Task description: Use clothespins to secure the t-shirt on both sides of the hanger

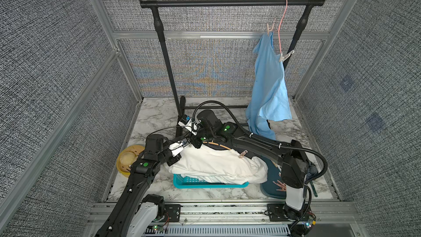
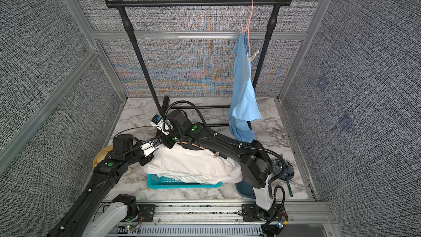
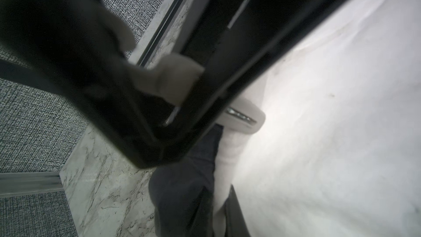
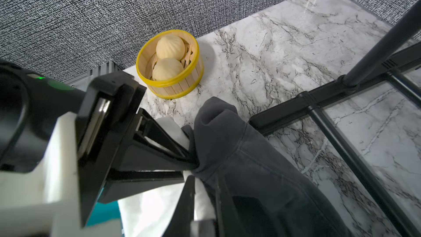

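Observation:
A white t-shirt [image 1: 210, 164] lies over the teal basket, with dark grey cloth [image 4: 258, 166] beside it and an orange hanger [image 1: 221, 145] along it. A wooden clothespin [image 1: 243, 153] sits on the hanger's right side. Both grippers meet at the cloth's left end. My left gripper [image 1: 182, 144] is shut on white cloth at the edge of the dark fabric, partly hidden by the other arm. My right gripper [image 1: 195, 133] is close above it, its fingertips at the white and dark cloth; how far it is open is unclear.
A clothes rack [image 1: 232, 3] holds a blue shirt [image 1: 267, 83] at the right. A steamer with buns [image 4: 168, 83] stands at the left. More clothespins lie on a dark tray [image 1: 272, 188] at the front right.

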